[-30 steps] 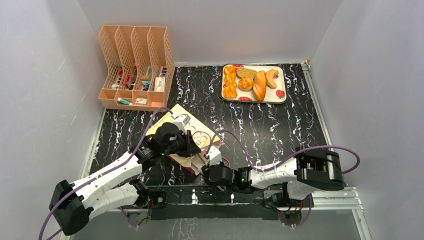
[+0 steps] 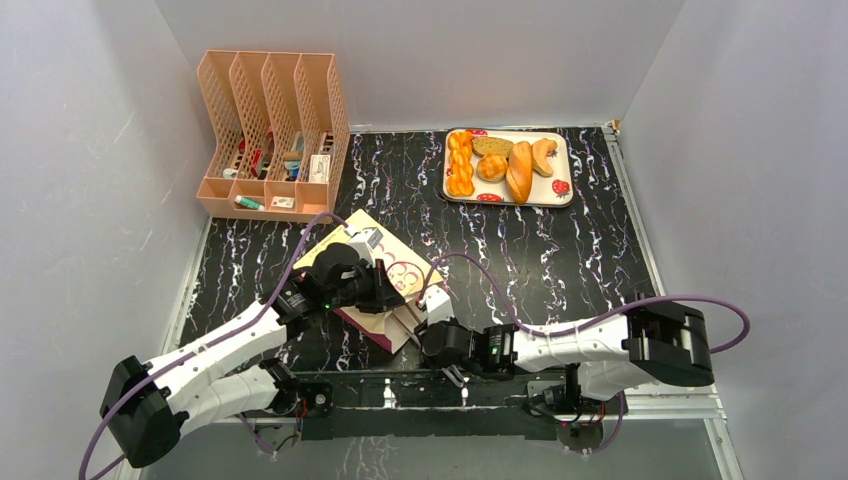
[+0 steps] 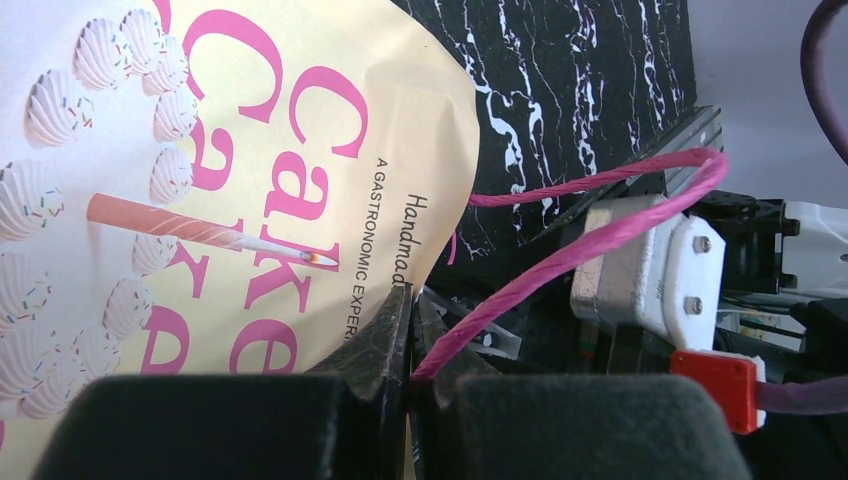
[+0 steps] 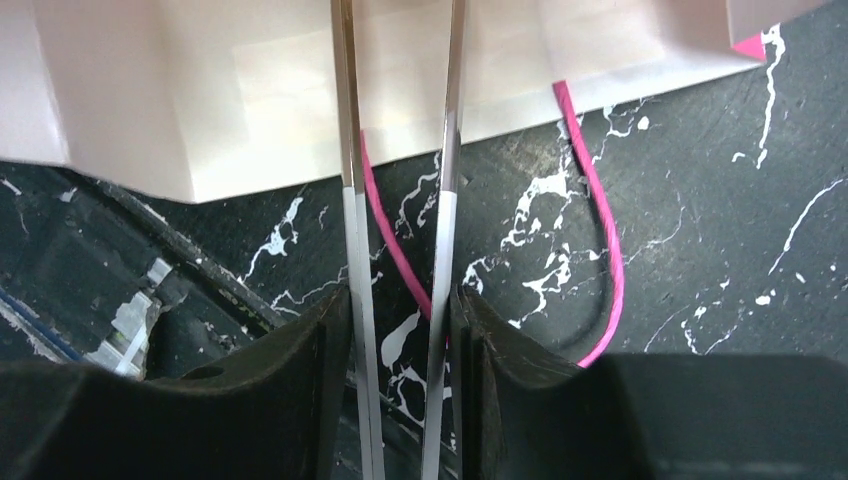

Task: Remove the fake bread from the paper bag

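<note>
The paper bag [image 2: 368,238] lies on its side, cream with pink "Cake" print. My left gripper is shut on the edge of its mouth [image 3: 440,235]. Silver tongs [image 4: 362,300] sit between the fingers of my right gripper, their two arms apart and reaching into the bag's opening [image 4: 270,100]; their tips are out of view. No bread shows in the visible part of the opening, though deeper inside is hidden. Fake bread, including a long loaf [image 2: 520,172], a round bun [image 2: 492,167] and a braided piece [image 2: 460,163], lies on the tray [image 2: 508,200].
A pink slatted organizer [image 2: 270,135] with small items stands at the back left. One bag handle [image 4: 605,230] loops on the black marbled table [image 2: 560,250] before the opening. Clear table lies between the bag and the tray. My two arms are close together at the bag.
My right arm has shifted right, and its gripper with the tongs has drawn slightly away from the bag. The left arm and the bag look about the same.
</note>
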